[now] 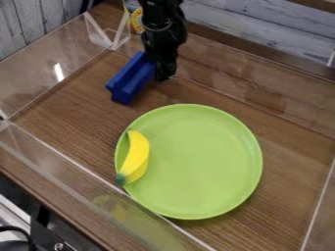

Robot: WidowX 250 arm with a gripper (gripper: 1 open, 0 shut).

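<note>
The black gripper (160, 61) reaches down from the top centre, beside and over the right part of a blue block (128, 80); whether its fingers hold anything cannot be made out. A yellow banana (136, 155) with a green tip lies on the left part of a large green plate (205, 167) in the front half of the wooden surface (66, 124).
A yellow object (135, 22) is partly hidden behind the arm at the back. Clear plastic walls edge the left and front, and a pale plank wall (262, 29) stands behind. The surface right of the gripper is clear.
</note>
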